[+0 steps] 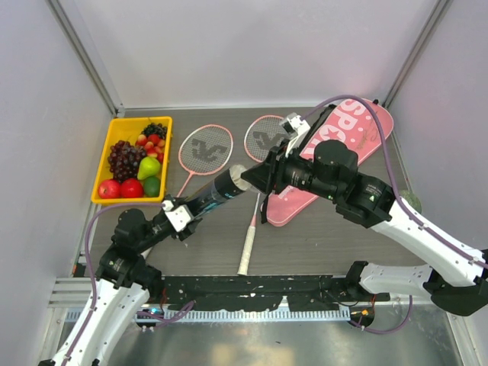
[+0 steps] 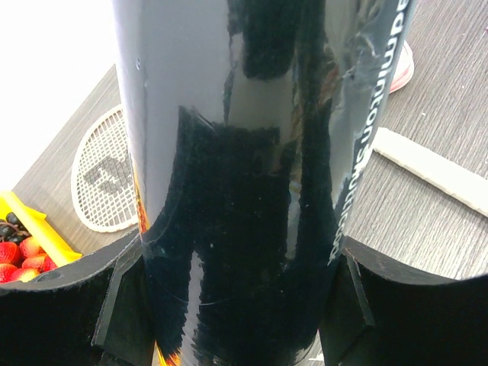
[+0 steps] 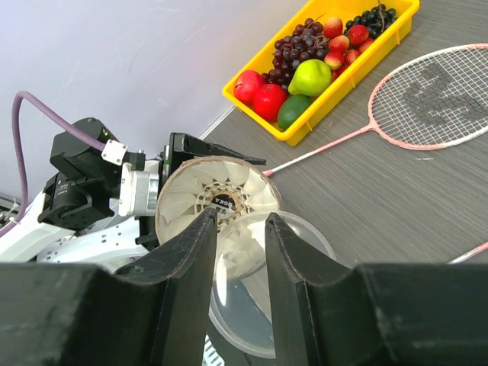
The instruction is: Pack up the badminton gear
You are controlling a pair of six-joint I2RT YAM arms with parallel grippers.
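Observation:
My left gripper [image 1: 183, 213] is shut on a dark shuttlecock tube [image 2: 236, 168] labelled in white, held tilted above the floor. Its open end [image 3: 183, 213] shows a shuttlecock inside in the right wrist view. My right gripper [image 1: 271, 171] stands open just beside that end, with a clear round lid [image 3: 301, 229] behind its fingers [image 3: 293, 305]; whether they touch it I cannot tell. Two pink rackets [image 1: 205, 148] [image 1: 264, 136] lie on the grey surface. A pink racket bag [image 1: 351, 130] lies at the right, partly hidden by my right arm.
A yellow bin [image 1: 101, 183] of fruit sits at the back left. White walls enclose the sides and back. A small patch of bare surface lies between the racket handles in front.

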